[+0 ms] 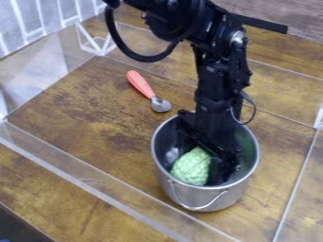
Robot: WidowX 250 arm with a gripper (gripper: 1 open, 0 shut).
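Note:
A metal bucket [202, 197] stands on the wooden surface at the lower middle, holding a pale green textured object [191, 167]. My black gripper [212, 151] reaches down into the bucket over the green object, open; its fingertips are partly hidden in the dark interior.
A spoon with a red handle [140, 83] lies up and to the left of the bucket. A brick-patterned wall with white lines [32, 19] is at the top left. The wooden surface [82, 123] is clear on the left, with clear plastic edges along its front left and right.

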